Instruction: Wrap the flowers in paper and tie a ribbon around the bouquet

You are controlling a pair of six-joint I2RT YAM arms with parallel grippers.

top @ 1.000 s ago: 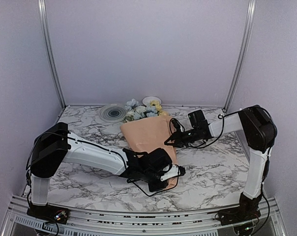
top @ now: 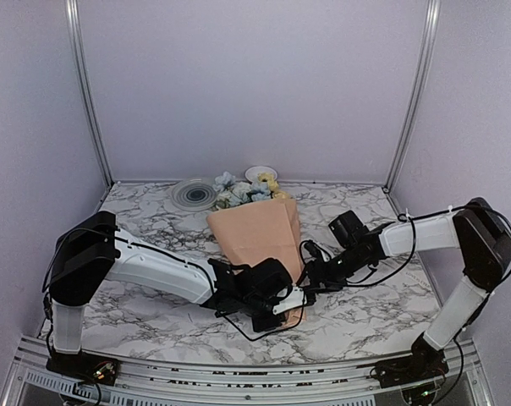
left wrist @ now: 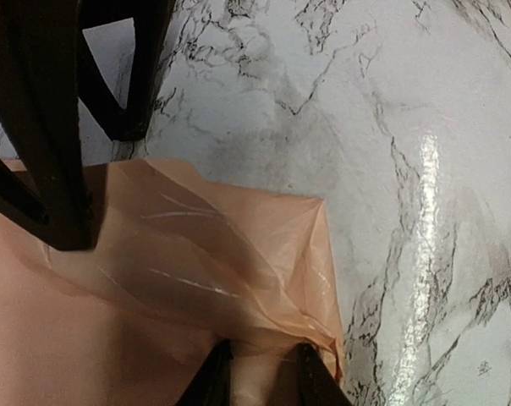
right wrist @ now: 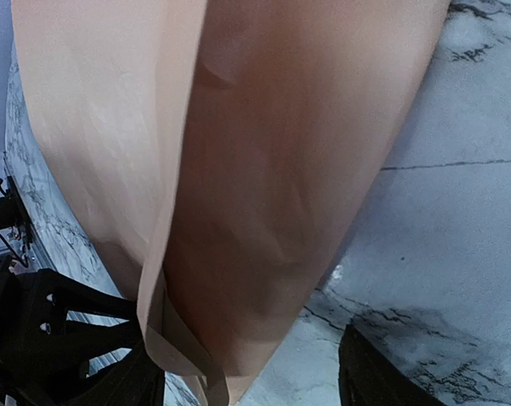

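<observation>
Peach wrapping paper (top: 254, 230) lies on the marble table, with blue, cream and yellow fake flowers (top: 245, 191) showing at its far end. My left gripper is over the paper's narrow near end, its two fingers apart with a strip of paper showing between them. From the right, my right gripper reaches to the same narrow end. Its fingers stand wide apart, and the folded paper tip (right wrist: 188, 355) hangs into the gap without being clamped. The flower stems are hidden inside the paper.
A grey-ringed round disc (top: 193, 195) lies behind the paper on the left, and a white round item (top: 260, 173) sits behind the flowers. Both grippers are very close together at the paper's end. Bare table lies to the right and left.
My right gripper has moved from the paper's edge to the narrow end beside my left gripper. The left arm and paper look nearly still.
</observation>
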